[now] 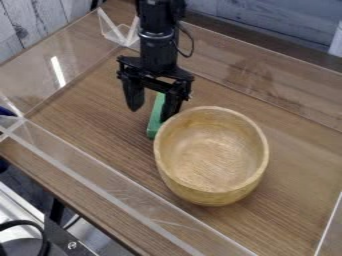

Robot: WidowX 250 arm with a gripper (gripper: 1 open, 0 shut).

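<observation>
My black gripper [151,99] hangs above the middle of the wooden surface, its two dark fingers spread apart around a green oblong object [156,114] that lies behind a large tan bowl [211,153]. The green object is partly covered by the gripper. Whether the fingers touch it, I cannot tell.
The wooden tray floor [80,130] is clear at left and back right. Clear plastic walls edge it at the lower left, and a black cable [27,225] lies outside at the bottom left corner.
</observation>
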